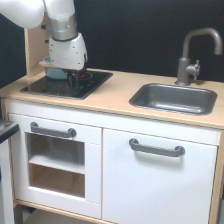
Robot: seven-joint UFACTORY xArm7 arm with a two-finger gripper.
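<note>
The white robot arm reaches in from the top left, and its gripper (73, 72) hangs low over the black stovetop (66, 87) at the left of the counter. A small light-blue item (56, 73) is behind and beside the gripper, partly hidden by it. The fingers are dark and small in this view, so I cannot tell whether they are open or shut, or whether they hold anything.
A steel sink (172, 98) with a grey faucet (186, 60) fills the counter's right. The wooden counter (119, 92) is clear between stove and sink. Below are white cabinet fronts (157, 185) with dark handles.
</note>
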